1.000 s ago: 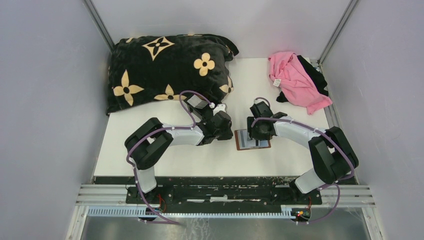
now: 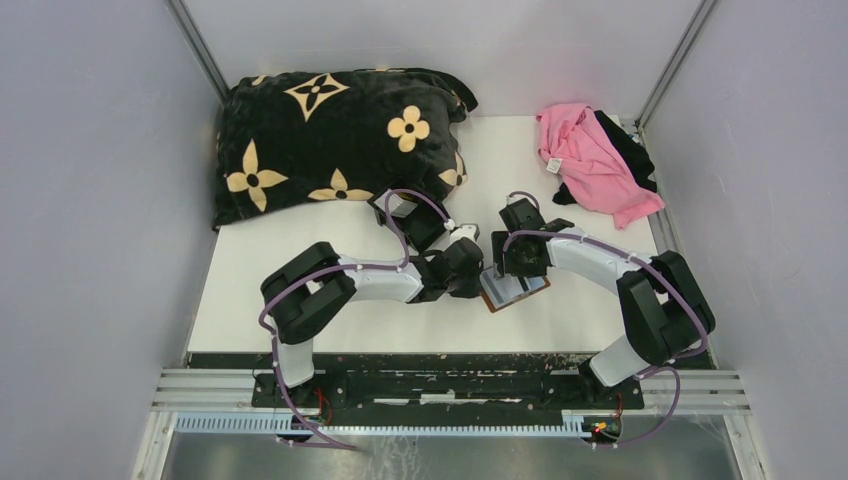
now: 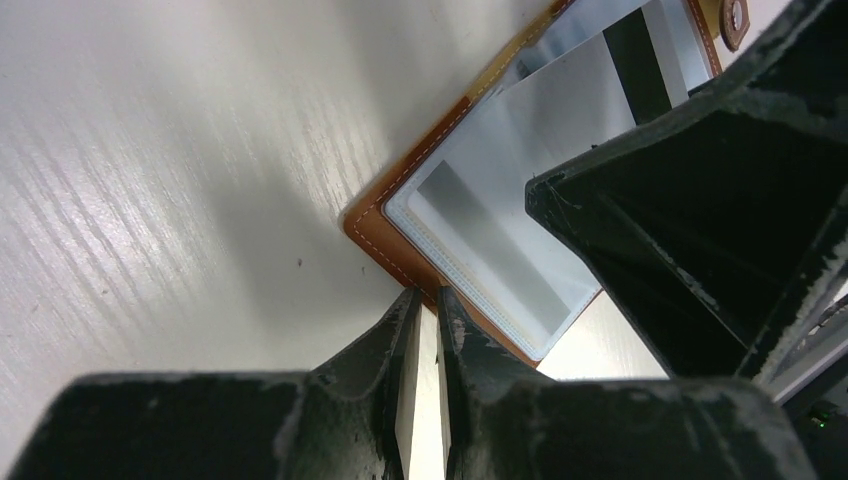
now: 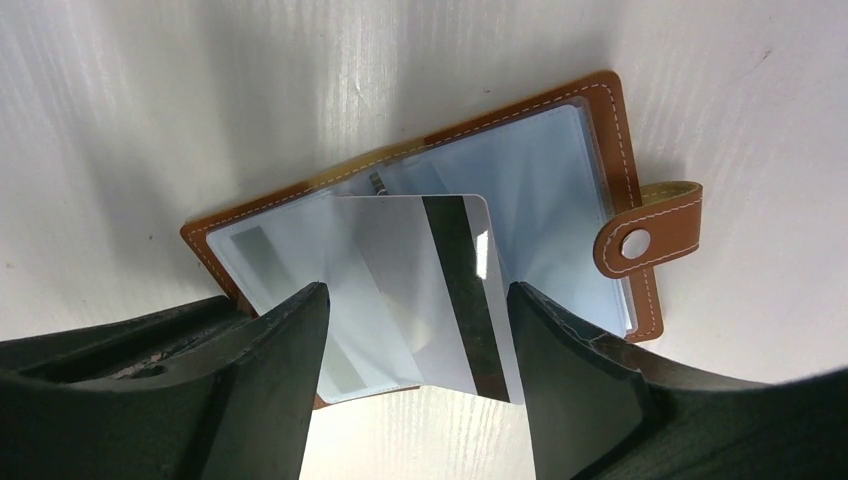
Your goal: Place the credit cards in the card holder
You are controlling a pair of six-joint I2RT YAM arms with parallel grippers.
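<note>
The brown leather card holder (image 4: 625,140) lies open on the white table, clear sleeves inside and a snap strap (image 4: 660,230) at one end. A white card with a dark stripe (image 4: 410,280) lies over its left sleeve, slanted, between the fingers of my right gripper, which stands open above it. My left gripper is shut on the brown edge of the holder (image 3: 385,235) at the end away from the strap; in the top view both grippers (image 2: 477,285) largely hide the holder.
A black box with cards (image 2: 420,225) stands behind my left arm. A patterned black cushion (image 2: 340,140) fills the back left, and pink and black cloths (image 2: 590,160) the back right. The front left of the table (image 2: 240,310) is clear.
My left gripper has moved right and toward the front, onto the holder's left end. The holder has shifted slightly right and tilted. The right arm is nearly still.
</note>
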